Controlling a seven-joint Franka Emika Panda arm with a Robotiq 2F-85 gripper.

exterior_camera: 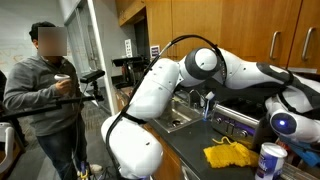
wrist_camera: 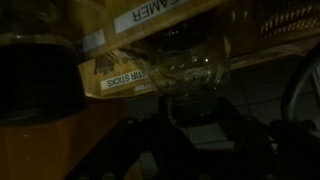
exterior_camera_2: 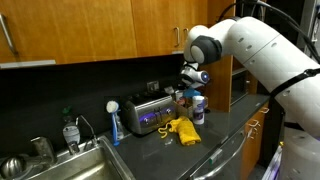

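Dim light fills the wrist view, where the dark gripper reaches up from the bottom edge. It looks shut on a clear, glossy object (wrist_camera: 185, 60), whose lower end sits between the fingertips; its exact kind is hard to tell. Behind it is a wooden organizer (wrist_camera: 112, 82) with labels reading "CREAMER" and "STIR STICKS". A dark round container (wrist_camera: 38, 80) fills the left side. In exterior view 2 the arm (exterior_camera_2: 187, 75) bends down at the counter's far end, its fingers too small to make out. Exterior view 1 shows the wrist at the right edge, fingers hidden.
A white-and-blue canister (exterior_camera: 270, 160) stands close to the arm's wrist. Beside it lies a crumpled yellow cloth (exterior_camera_2: 184, 130), with a metal toaster (exterior_camera_2: 155, 113) against the back wall. Bare counter (exterior_camera_2: 150, 155) stretches toward the sink (exterior_camera_2: 75, 165). A person (exterior_camera: 50, 100) stands left.
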